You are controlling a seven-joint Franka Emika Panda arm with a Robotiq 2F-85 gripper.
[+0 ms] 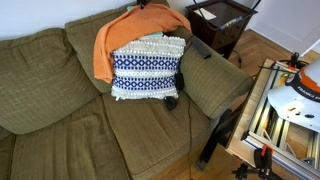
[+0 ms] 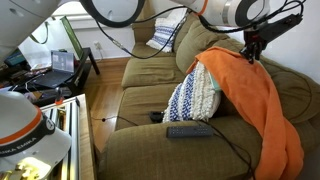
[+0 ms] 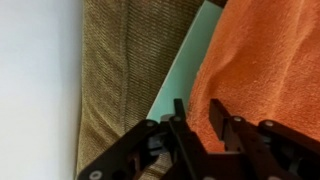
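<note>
An orange cloth (image 1: pixel 133 27) is draped over the sofa's backrest, behind a patterned cushion. In exterior view 2 the cloth (image 2: pixel 253 92) hangs down across the seat back. My gripper (image 2: pixel 255 52) is at its upper part, pointing down. In the wrist view the gripper's (image 3: pixel 197 108) two dark fingertips stand a little apart, part open, with orange fabric (image 3: pixel 262 65) showing between and beyond them. Whether the tips touch the fabric is hard to tell. A pale green strip (image 3: pixel 187 62) shows along the cloth's edge.
The blue and white cushion (image 1: pixel 148 68) leans on the brown sofa (image 1: pixel 150 125). A grey remote-like object (image 2: pixel 190 130) and cables lie on the sofa. A dark side table (image 1: pixel 222 25) stands beyond the armrest. Most of the seat is clear.
</note>
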